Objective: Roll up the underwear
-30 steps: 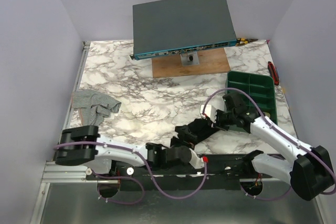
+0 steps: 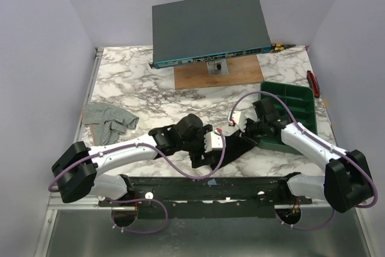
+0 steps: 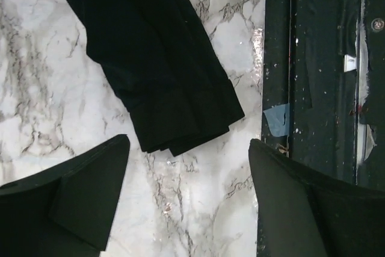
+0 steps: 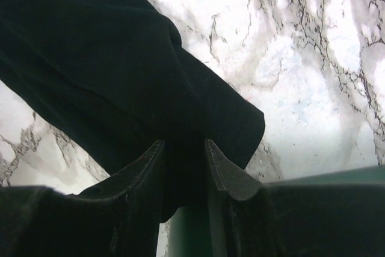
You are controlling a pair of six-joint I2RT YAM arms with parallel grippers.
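Observation:
The black underwear (image 2: 231,151) lies as a long flattened strip on the marble table, partly under both grippers in the top view. In the left wrist view its near end (image 3: 174,118) shows layered edges, with my left gripper open just beyond it, nothing between its fingers. In the right wrist view the cloth (image 4: 108,58) runs diagonally, and my right gripper is over its end near the green bin, fingers a little apart; whether cloth is between them I cannot tell.
A green divided bin (image 2: 289,97) stands at the right. A striped cloth (image 2: 108,118) lies at the left. A large metal unit (image 2: 210,25) is at the back over a wooden board (image 2: 189,77). The table's middle and left are mostly clear.
My left gripper has come up from the front edge to over the underwear, now slightly further left. The right arm has shifted slightly, its gripper staying over the cloth by the bin.

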